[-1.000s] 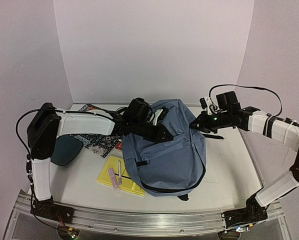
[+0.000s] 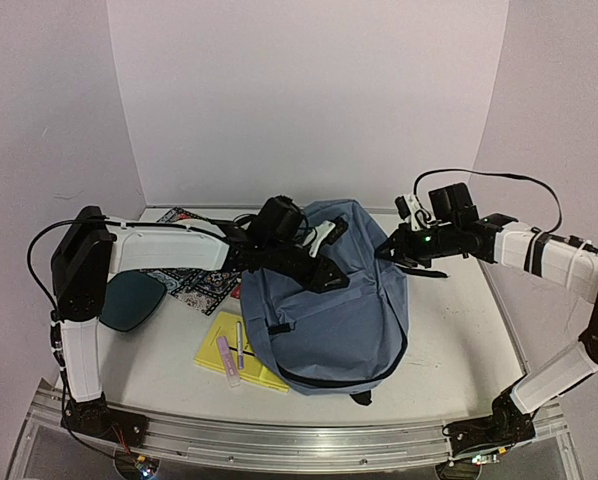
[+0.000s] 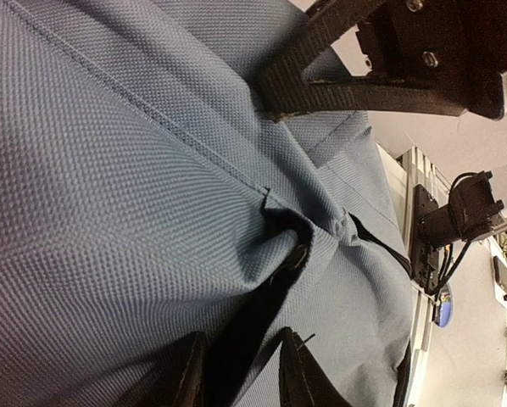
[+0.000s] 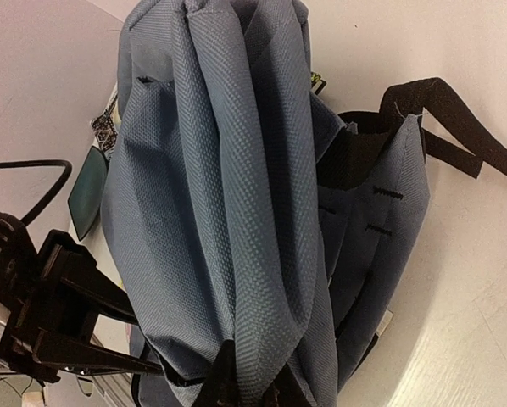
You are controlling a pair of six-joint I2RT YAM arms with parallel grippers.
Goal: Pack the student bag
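The blue-grey bag (image 2: 344, 345) lies in the middle of the table, its cloth bunched at the upper right. There my right gripper (image 2: 387, 253) is shut on a fold of it; in the right wrist view the gathered cloth runs down between the fingers. Over the bag's upper middle is my left gripper (image 2: 331, 280), part open. Its fingers (image 3: 186, 373) stand apart at a dark slit and edge in the bag's cloth (image 3: 109, 237); no firm hold shows. On the left lie a yellow notebook (image 2: 211, 347), a pink stick-shaped item (image 2: 227, 362) and a pale pen (image 2: 240, 345).
A dark green flat item (image 2: 132, 302) and a patterned cloth (image 2: 201, 290) lie at the left, partly under the left arm. A black strap (image 4: 448, 106) trails off the bag's side. Table to the right of the bag is clear.
My left gripper came slightly toward the front over the bag. The right gripper and the bag have shifted slightly left.
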